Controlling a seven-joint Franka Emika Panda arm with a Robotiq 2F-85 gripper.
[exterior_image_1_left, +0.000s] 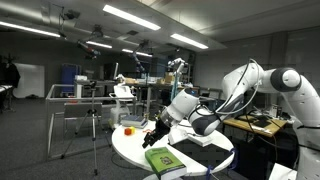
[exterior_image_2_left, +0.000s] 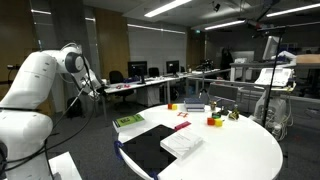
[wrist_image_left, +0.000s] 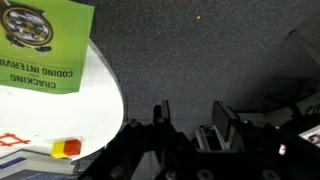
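A green book (exterior_image_1_left: 165, 161) lies on the round white table (exterior_image_1_left: 128, 146); in the wrist view the green book (wrist_image_left: 45, 42) shows at the upper left, its cover reading "coding interview". My gripper (exterior_image_1_left: 150, 141) hangs near the book in the first exterior view. From the wrist, the area below my gripper is mostly dark floor, past the table's edge. Its two dark fingertips stand apart in that view, and no object can be made out clearly between them. In the second exterior view the arm is at the far left, with the book (exterior_image_2_left: 128, 121) on the table's far left.
A black sheet (exterior_image_2_left: 160, 148) and a white box (exterior_image_2_left: 181, 144) rest on the table. Farther back are a red item (exterior_image_2_left: 181, 126), red and yellow blocks (exterior_image_2_left: 214, 122) and a grey container (exterior_image_2_left: 197, 103). A tripod (exterior_image_1_left: 95, 120) stands on the floor beyond the table.
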